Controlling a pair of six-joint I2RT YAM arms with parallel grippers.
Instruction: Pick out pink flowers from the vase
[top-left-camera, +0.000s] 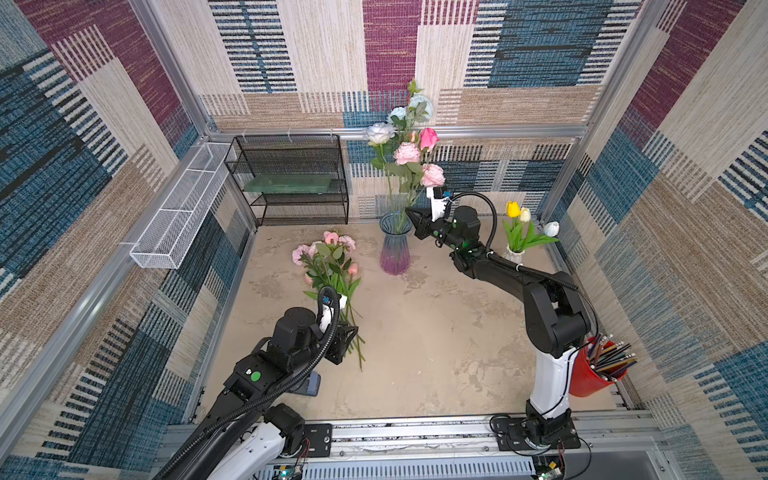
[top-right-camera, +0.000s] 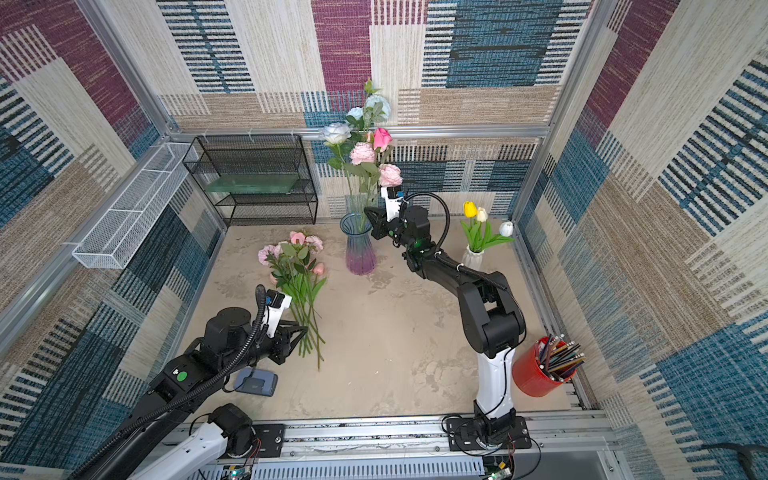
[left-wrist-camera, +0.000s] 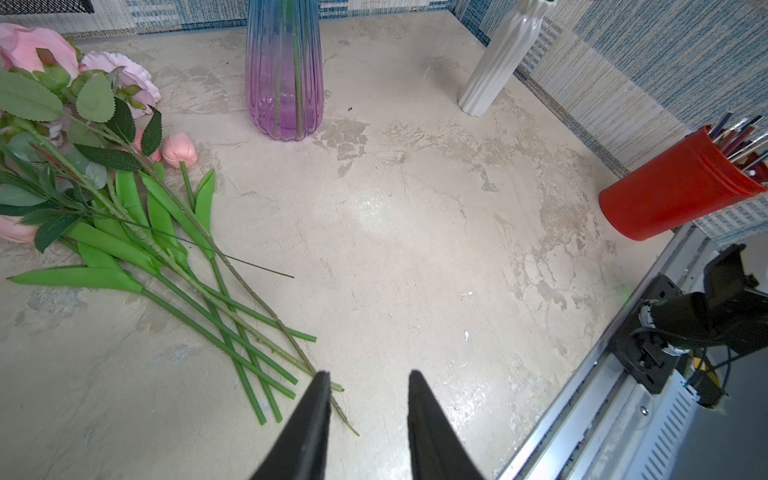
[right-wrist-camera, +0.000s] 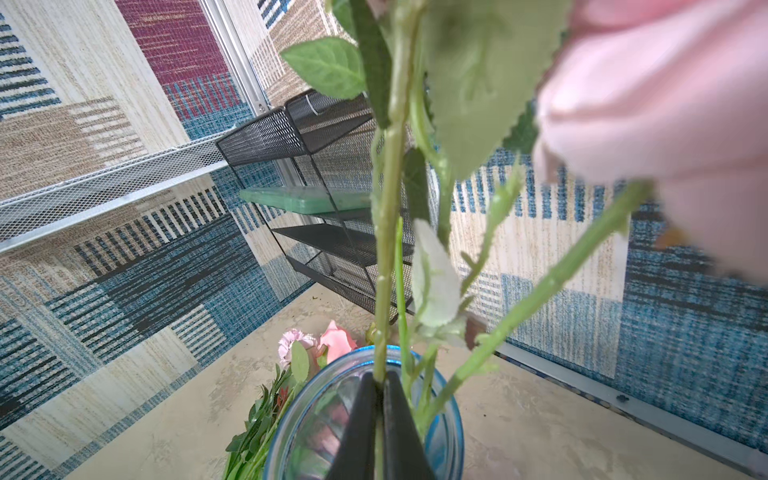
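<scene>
The glass vase (top-left-camera: 395, 248), blue at its rim and purple below, stands upright at the back middle. From it rise pink flowers (top-left-camera: 407, 153), a deeper pink bud (top-left-camera: 429, 139) and pale blue-white flowers (top-left-camera: 380, 133). My right gripper is shut on a flower stem (right-wrist-camera: 391, 200) just above the rim; which bloom tops that stem cannot be told. A second green stem (right-wrist-camera: 512, 320), leading to a pink bloom (right-wrist-camera: 672, 104), passes to the right of the fingers. My left gripper stands open and empty over the table, beside stem ends of loose pink flowers (left-wrist-camera: 178, 150).
Behind the loose flowers is a black mesh rack (top-left-camera: 292, 180). A small white vase of tulips (top-left-camera: 516, 257) stands back right, and a red pencil cup (top-left-camera: 588, 376) front right. A dark phone-like object (top-right-camera: 257, 381) lies near the left arm. The table's middle is clear.
</scene>
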